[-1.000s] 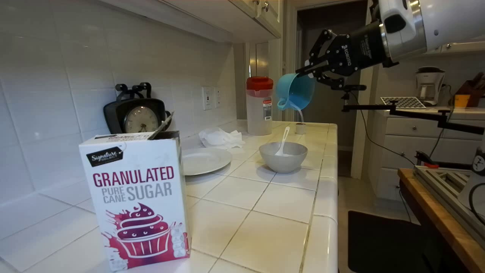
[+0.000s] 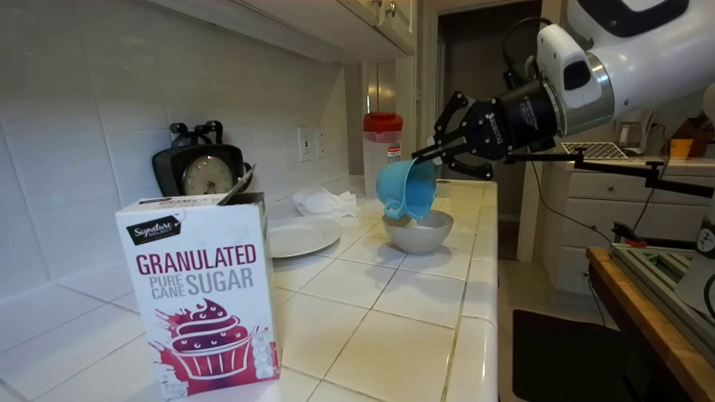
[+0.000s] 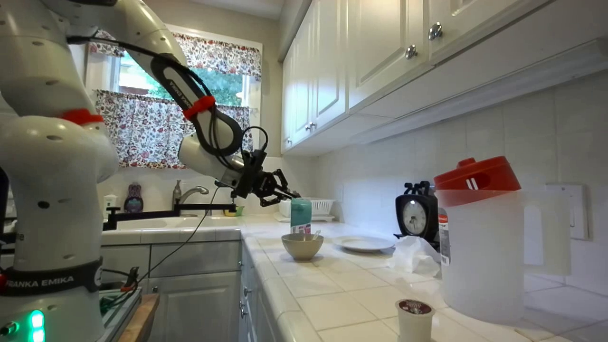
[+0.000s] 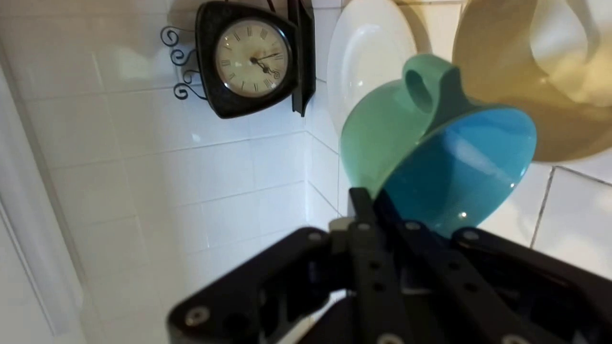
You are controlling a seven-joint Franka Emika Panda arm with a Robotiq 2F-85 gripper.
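Note:
My gripper (image 2: 429, 155) is shut on the rim of a blue-green cup (image 2: 396, 185), which hangs tipped over the grey bowl (image 2: 429, 235). In the wrist view the cup (image 4: 383, 123) shows its handle at the top and its blue inside (image 4: 459, 172), which looks empty where visible. Part of the bowl (image 4: 493, 69) appears at the upper right, with white contents and a pale spoon-like piece in it. A box of granulated sugar (image 2: 201, 295) stands upright in the near foreground of exterior view 1, with its top flap raised.
A white plate (image 2: 305, 234) lies beside the bowl. Against the wall are a black clock (image 3: 414, 216) and crumpled white paper (image 3: 414, 255). A red-lidded pitcher (image 3: 484, 251) and a small pod cup (image 3: 414, 319) stand farther along. Tiles before the bowl are bare.
The cup and gripper have come down and left in exterior view 1, close over the bowl. A white stream that was falling from the cup a second ago no longer shows.

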